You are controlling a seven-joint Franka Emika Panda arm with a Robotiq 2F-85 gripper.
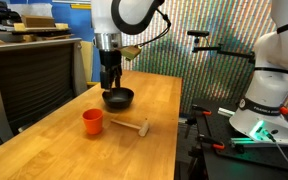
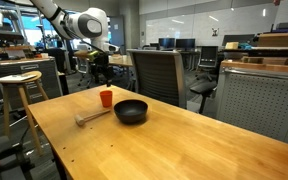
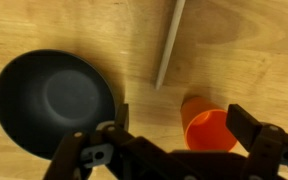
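My gripper [image 1: 111,84] hangs above the table, pointing down and open, with nothing between its fingers. From exterior view 2, the gripper [image 2: 96,76] appears above and behind the red cup [image 2: 106,98]. A black bowl [image 3: 54,102] lies on the left of the wrist view, while the orange-red cup [image 3: 208,133] is at lower right, partly covered by a finger. Between them, a thin wooden handle [image 3: 170,45] runs down from the top edge. Its thicker wooden head [image 1: 144,128] shows in exterior view 1.
The wooden table [image 1: 54,150] has wide clear areas around these objects. Office chairs [image 2: 158,78] stand along its far side. A wooden stool [image 2: 20,90] is beyond the table in exterior view 2.
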